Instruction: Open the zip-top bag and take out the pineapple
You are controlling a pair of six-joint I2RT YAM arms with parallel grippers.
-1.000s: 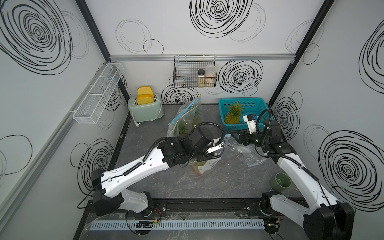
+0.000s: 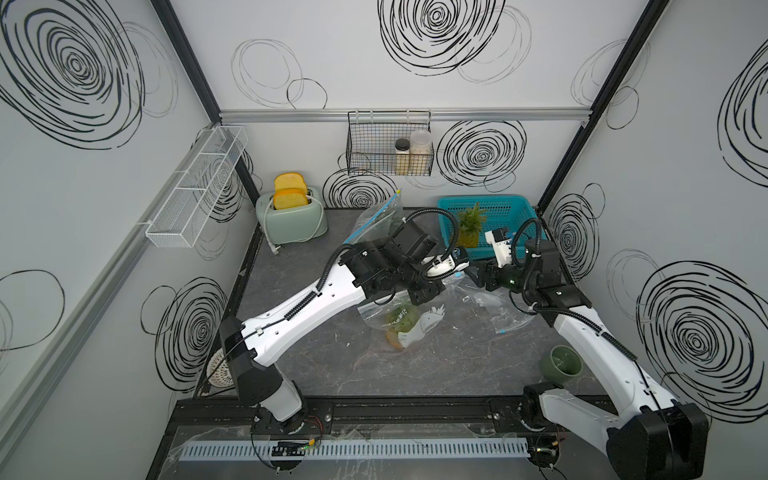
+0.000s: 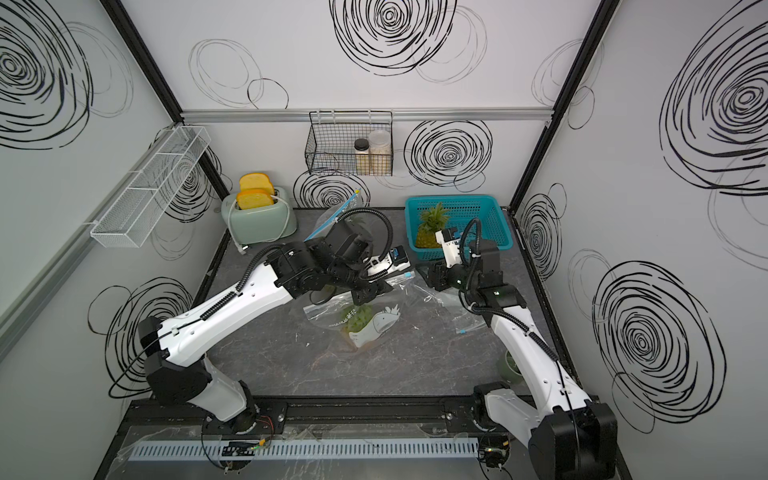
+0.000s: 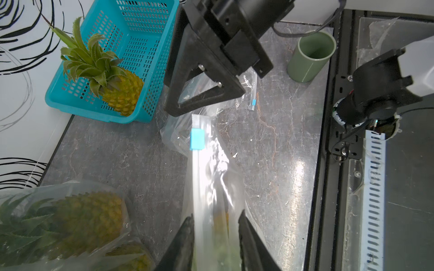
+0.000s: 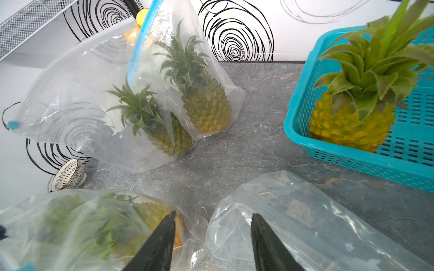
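A clear zip bag (image 2: 412,324) with a pineapple inside lies at the table's centre. In the left wrist view its blue slider (image 4: 197,138) is near the top of the zip strip, and my left gripper is open over that strip. My right gripper hangs open to the right, above crumpled empty bags (image 5: 289,207). Further bags hold pineapples (image 5: 205,103) at the back. An unbagged pineapple (image 5: 350,122) sits in the teal basket (image 5: 298,135) at the back right.
A toaster with yellow slices (image 2: 292,224) stands at the back left. A green cup (image 2: 560,364) is at the front right, beside the right arm. The wire basket (image 2: 368,148) hangs on the back wall. The table's front left is fairly clear.
My left arm has risen and moved toward the back right, over the middle bag. The right arm looks unchanged.
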